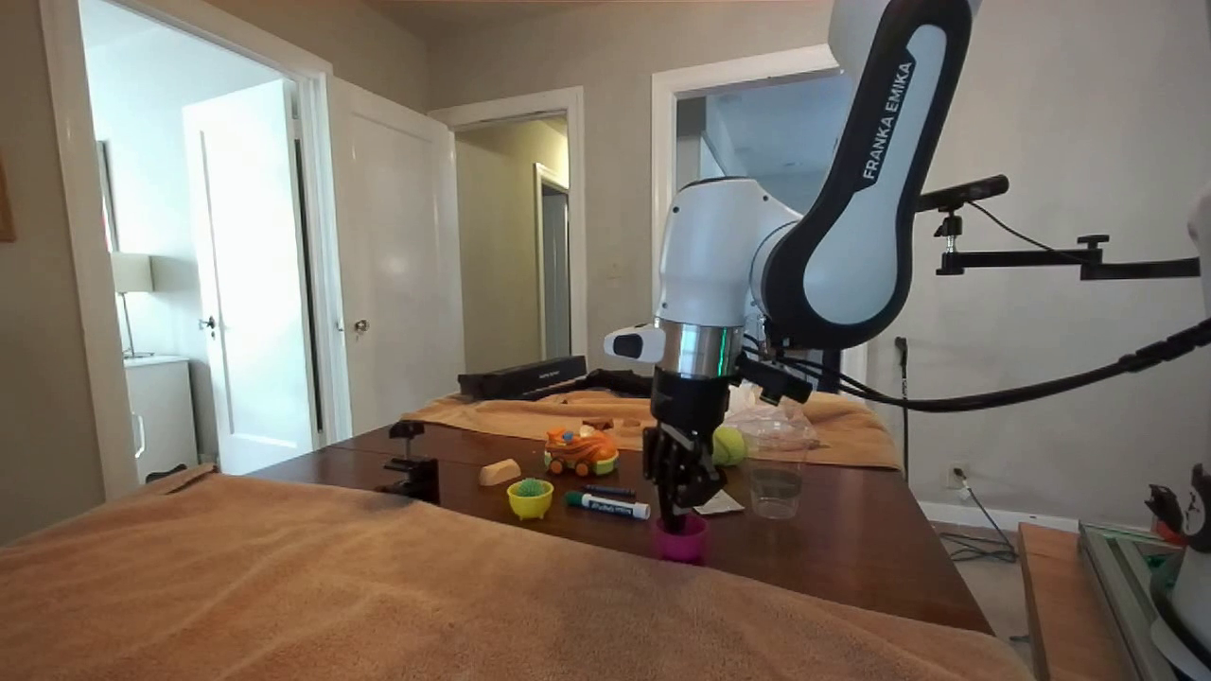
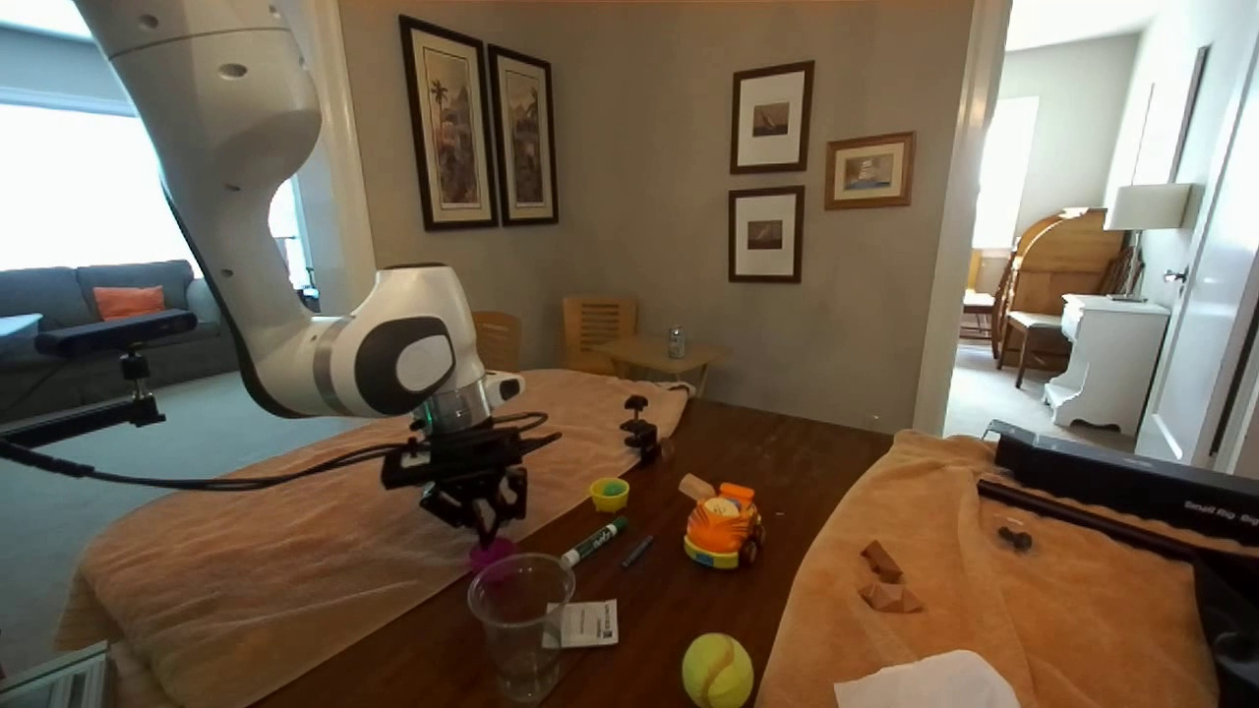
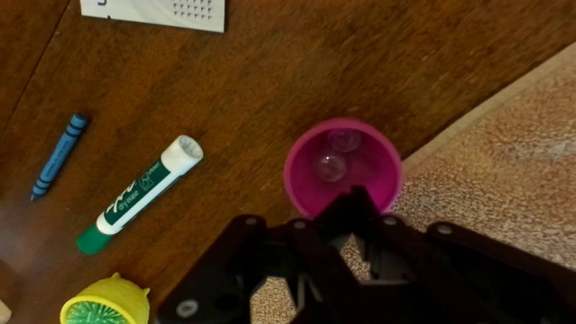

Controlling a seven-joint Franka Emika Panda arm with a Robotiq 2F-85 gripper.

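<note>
A magenta cup (image 3: 302, 162) stands on the wooden table by the towel edge, with two clear round beads (image 3: 330, 165) inside. My gripper is shut, its dark fingertips together over the cup's near side in the wrist view. What may be between them is too dark and hidden to make out. From the side, the gripper (image 1: 675, 524) points straight down, with its tips at the mouth of the cup (image 1: 682, 546). In the other exterior view, the cup (image 2: 486, 555) is partly behind a clear plastic cup (image 2: 519, 643).
A green-and-white marker (image 3: 140, 191), a blue crayon (image 3: 59, 156) and a yellow cup (image 3: 123, 299) with a green spiky thing lie to one side. A white packet (image 2: 587, 623), a tennis ball (image 2: 716, 671) and an orange toy car (image 2: 721, 527) are farther off.
</note>
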